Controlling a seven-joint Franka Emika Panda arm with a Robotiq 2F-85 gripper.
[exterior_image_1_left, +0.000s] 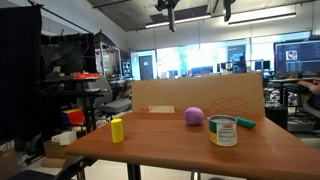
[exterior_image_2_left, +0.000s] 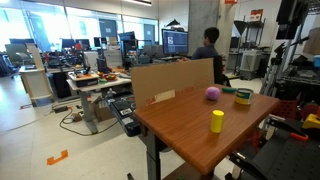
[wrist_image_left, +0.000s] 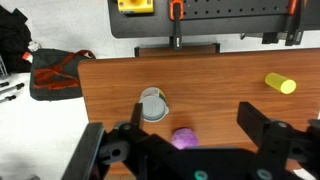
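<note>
On the brown table (exterior_image_1_left: 170, 152) stand a yellow cylinder (exterior_image_1_left: 117, 130), a purple ball-like object (exterior_image_1_left: 194, 116) and an open can (exterior_image_1_left: 223, 130) with a pale green label. Behind the can lies a green object (exterior_image_1_left: 245, 122). From above, the can (wrist_image_left: 153, 104) and the purple object (wrist_image_left: 184, 138) sit near the middle, while the yellow cylinder (wrist_image_left: 281, 83) is off to the right. High over the table hangs my gripper (exterior_image_1_left: 199, 20), its two fingers wide apart with nothing between them. In the wrist view the gripper also stands open, clear of every object.
A cardboard panel (exterior_image_1_left: 205, 95) rises along the table's far side, with a small tan patch on its lower part. The robot's dark mounting bench (wrist_image_left: 240, 27) borders the table. Bare tabletop separates the yellow cylinder from the can. A person (exterior_image_2_left: 205, 50) sits in the background.
</note>
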